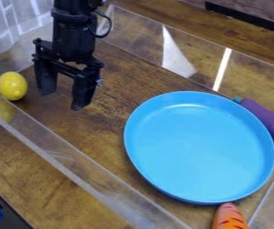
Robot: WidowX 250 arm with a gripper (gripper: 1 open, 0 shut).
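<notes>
My black gripper (68,77) is at the upper left with its fingers spread open and nothing between them, pointing down over the wooden surface. A yellow lemon-like object (12,86) lies at the left, beside the gripper and apart from it. A blue plate (200,143) fills much of the right. A purple eggplant-like object (262,120) lies past the plate at the far right, and an orange carrot-like object (229,217) lies at the bottom edge.
Clear walls border the wooden surface (104,134) at the left and right. A dark blue item sits at the bottom left corner outside the wall. The middle between gripper and plate is bare.
</notes>
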